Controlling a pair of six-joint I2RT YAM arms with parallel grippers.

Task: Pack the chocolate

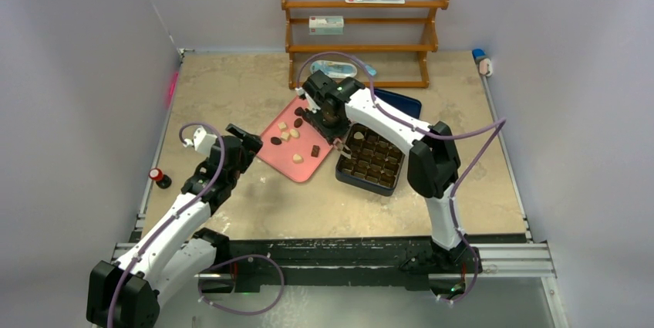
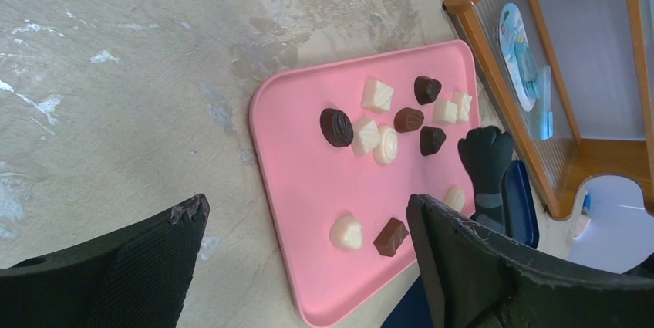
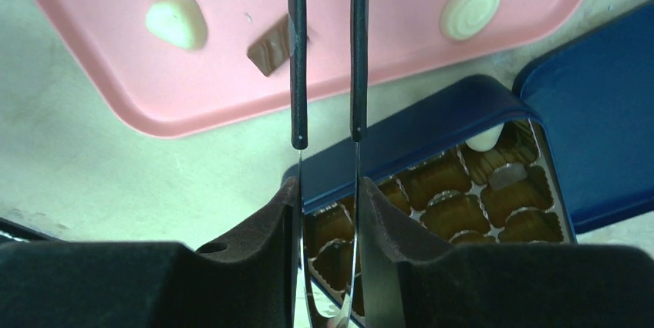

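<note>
A pink tray [image 2: 308, 174] holds several white, milk and dark chocolates, among them a white heart [image 3: 176, 19] and a brown square [image 3: 270, 49]. A compartment box [image 1: 370, 166] sits right of it, with a white piece [image 3: 484, 136] in one far compartment. My right gripper hangs over the tray's edge nearest the box, its fingers part open, holding a pair of black-tipped metal tongs between them. My left gripper stands open left of the tray, empty.
A blue lid [image 3: 594, 112] lies beside the box. A wooden rack [image 1: 362, 47] stands at the back. A small red-capped bottle [image 1: 160, 179] is at the left edge. The table's front and right are clear.
</note>
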